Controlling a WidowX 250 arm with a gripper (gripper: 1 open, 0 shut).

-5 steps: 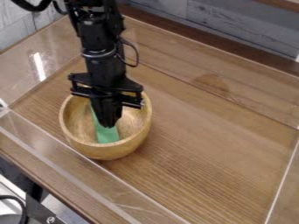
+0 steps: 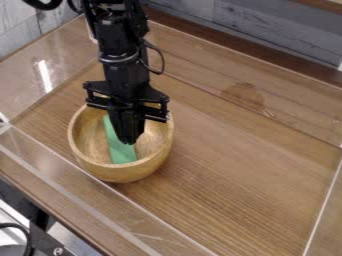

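A wooden bowl (image 2: 154, 160) sits on the wooden tabletop at the lower left. Inside it lies a green object (image 2: 120, 150), long and narrow, partly hidden by the arm. The black gripper (image 2: 126, 134) reaches down from the top of the view over the bowl, its tips over the green object. The gripper looks dark against its own body, and whether anything is between its fingers is hard to see.
The bare tabletop (image 2: 247, 150) is clear to the right and behind the arm. A pale wall runs along the back and upper left. A black cable lies at the lower left corner.
The arm and gripper have shifted very slightly; the bowl and green object look the same.
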